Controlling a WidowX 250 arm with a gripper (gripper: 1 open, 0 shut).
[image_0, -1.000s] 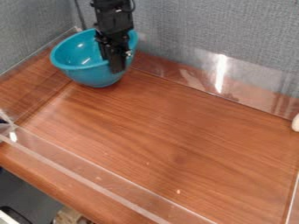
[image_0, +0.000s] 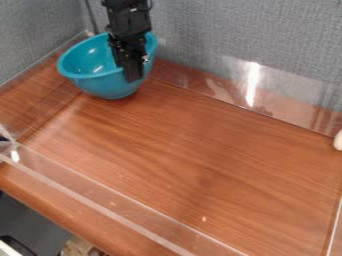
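A teal bowl (image_0: 91, 68) rests in the back left corner of the wooden tray floor. The black gripper (image_0: 134, 62) reaches down from the top over the bowl's right side, its lower part at the rim and partly inside. Its fingers are dark and small in this view, so what is between them cannot be made out.
Clear plastic edging (image_0: 254, 90) runs along the grey padded walls and the front left edge. A small white object (image_0: 337, 140) sits at the far right edge. Most of the wooden floor is bare.
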